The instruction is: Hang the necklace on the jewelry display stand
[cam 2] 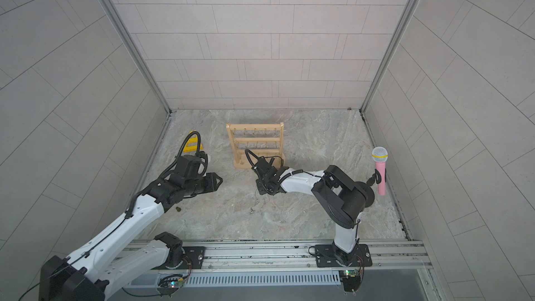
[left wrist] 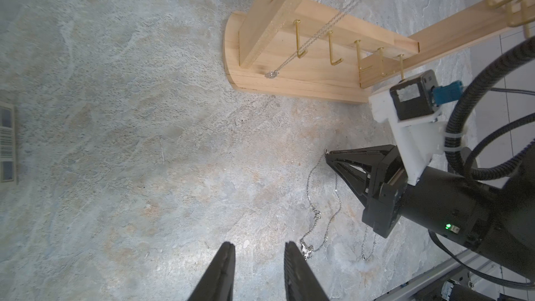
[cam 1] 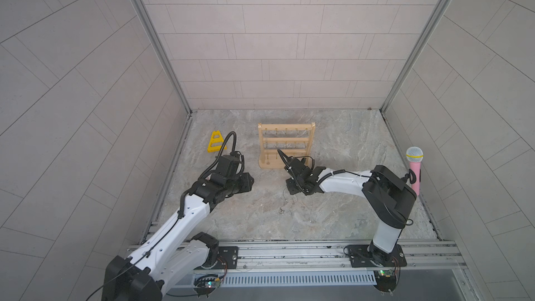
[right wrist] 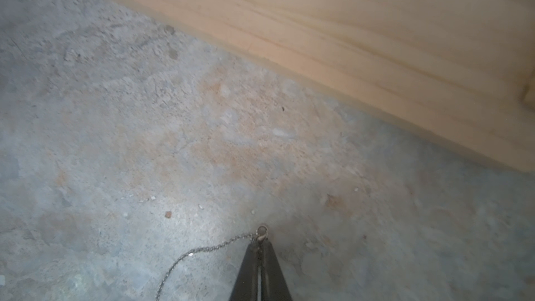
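The wooden jewelry stand (cam 1: 287,139) with gold hooks stands at the back centre; one silver chain (left wrist: 312,39) hangs on it. My right gripper is shut at the end ring (right wrist: 262,228) of a necklace (left wrist: 337,207) that lies on the table in front of the stand's base. Whether the ring is between the tips or just at them is hard to tell. My left gripper is part open above the table, left of my right one, with nothing between its fingers. Another chain (left wrist: 365,250) lies partly behind the right arm.
A yellow object (cam 1: 216,140) lies at the back left. A pink microphone (cam 1: 414,170) is at the far right. The right arm reaches across the front of the stand. The back right of the table is clear.
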